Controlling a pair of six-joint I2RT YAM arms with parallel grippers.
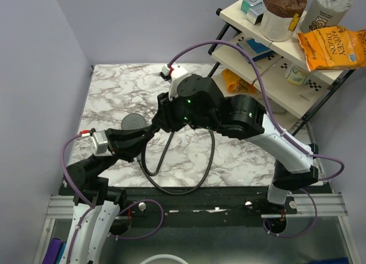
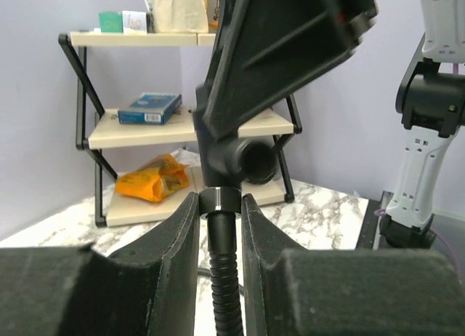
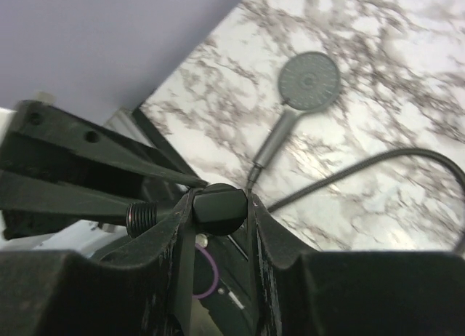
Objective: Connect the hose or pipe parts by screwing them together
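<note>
My two grippers meet above the marble counter. In the left wrist view, my left gripper grips the black ribbed hose at its collar, with the right gripper's black body just above. In the right wrist view, my right gripper is closed round a dark cylindrical fitting, with the left gripper's fingers reaching in from the left. The grey shower head lies on the counter, its handle pointing toward the grippers. The hose runs in a loop across the counter.
A shelf unit with boxes, bags and containers stands at the back right. Walls bound the left and back. A dark beam and the robot's metal frame lie along the front. The counter is bare behind the shower head.
</note>
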